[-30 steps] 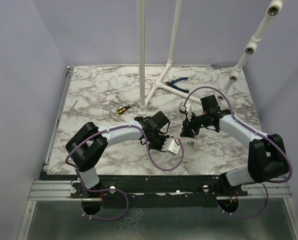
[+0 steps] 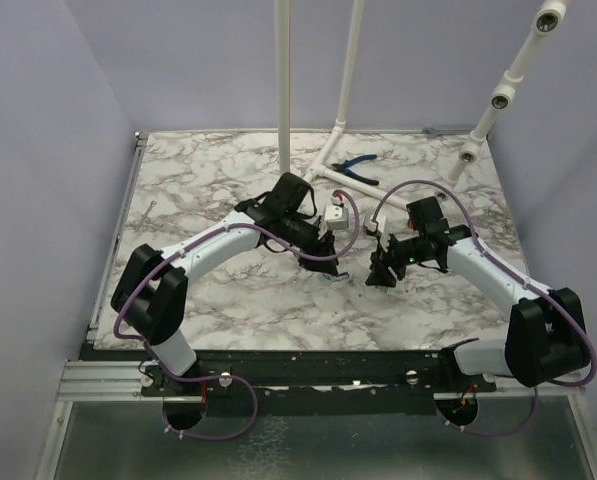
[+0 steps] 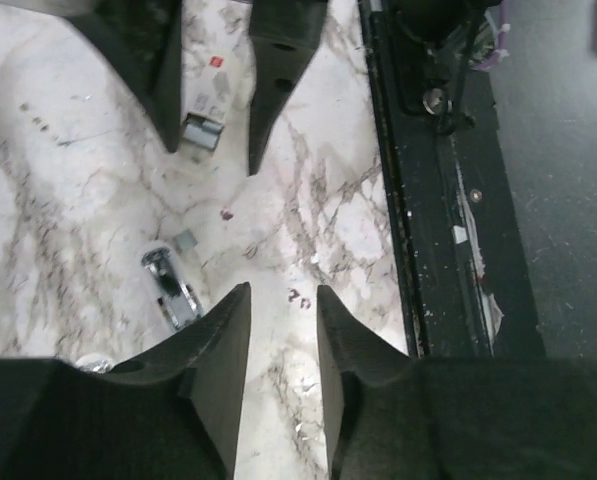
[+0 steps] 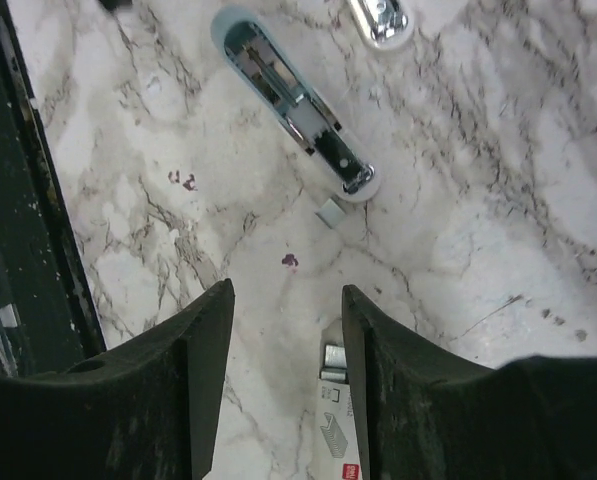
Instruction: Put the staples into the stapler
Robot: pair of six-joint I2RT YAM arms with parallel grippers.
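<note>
The stapler [image 4: 283, 100] lies opened on the marble table, its dark channel facing up; its separate-looking white end [image 4: 386, 22] shows at the upper edge of the right wrist view. Close to its end is a small grey staple strip [image 4: 331, 212]. A white staple box [image 4: 332, 428] with silver at its end lies under my right gripper, which is open and empty. From the left wrist view, the right fingers straddle this box [image 3: 212, 100]. My left gripper is open above bare marble, just behind the stapler [image 3: 173, 288] in the top view.
Blue-handled pliers [image 2: 354, 169] lie at the back beside the white pipe stand [image 2: 362, 183]. A thin metal tool [image 2: 145, 214] is at the far left. The front table edge [image 3: 403, 200] is close to both grippers. Front-left marble is otherwise clear.
The left gripper has moved back from the front, uncovering the stapler in the top view. The right gripper came forward over the staple box.
</note>
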